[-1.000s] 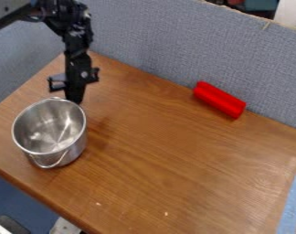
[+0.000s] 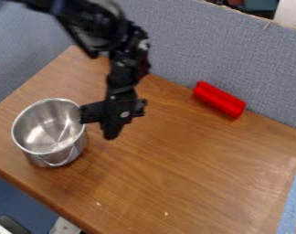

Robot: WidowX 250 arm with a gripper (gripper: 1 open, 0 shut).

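My gripper (image 2: pixel 111 122) is low over the wooden table (image 2: pixel 187 174), just to the right of the steel pot (image 2: pixel 48 137) and beside its upper rim; whether they touch I cannot tell. The gripper looks shut, with nothing visible between its fingers. The pot stands upright at the left edge of the table, its inside empty.
A red cylinder (image 2: pixel 219 99) lies at the back right near the grey padded wall (image 2: pixel 217 46). A light blue strip (image 2: pixel 290 206) is at the right edge. The middle and front right of the table are clear.
My gripper has come down and toward the front from the back left, to the right side of the pot. The pot and red cylinder look unmoved.
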